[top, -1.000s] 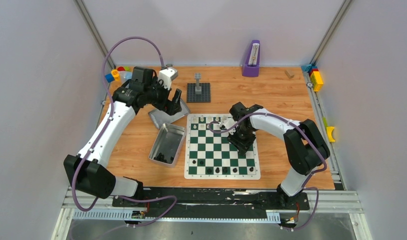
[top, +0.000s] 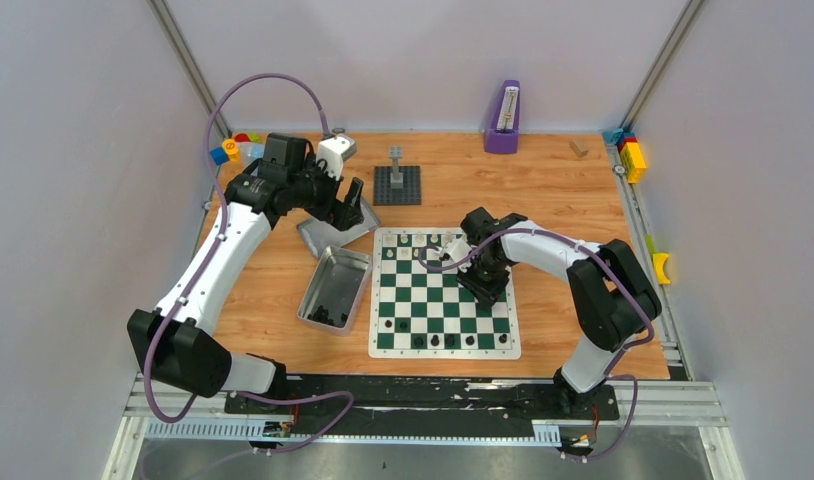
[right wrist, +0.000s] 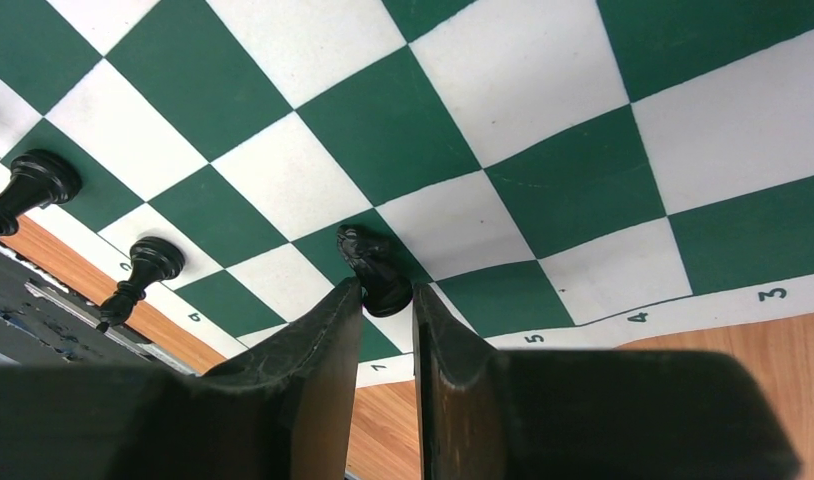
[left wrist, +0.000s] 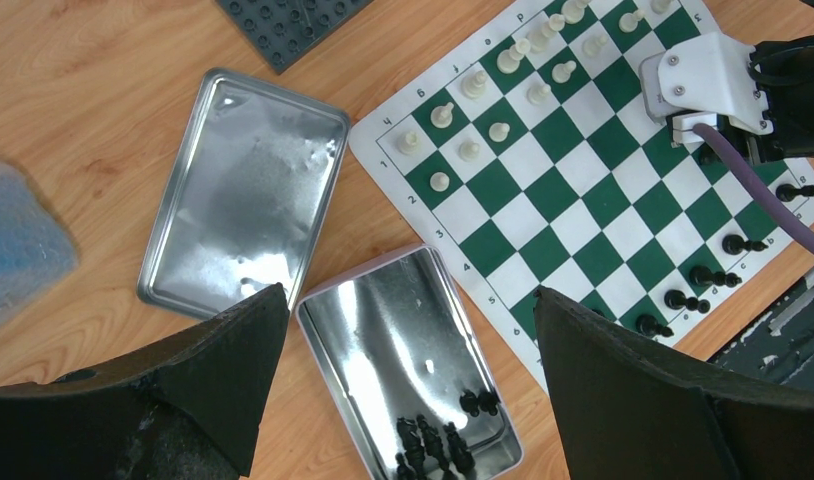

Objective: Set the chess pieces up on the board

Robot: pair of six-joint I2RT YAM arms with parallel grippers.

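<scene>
The chessboard [top: 423,300] carries white pieces along its far side and black pieces along its near side. My right gripper is over the board's right part, with a black piece, apparently a knight [right wrist: 375,268], at its fingertips; whether they grip it is unclear. Two other black pieces [right wrist: 143,268] stand nearby. My left gripper is open and empty, raised at the board's upper left. More black pieces [left wrist: 433,450] lie in the metal container [left wrist: 363,350] left of the board.
An empty metal tray [left wrist: 233,180], a dark studded plate [top: 408,195] and a purple object [top: 501,140] are beyond the board. Coloured toys sit at both sides. Bare wood is free right of the purple object.
The right arm has shifted very slightly around the same spot on the board. The left arm has not visibly moved.
</scene>
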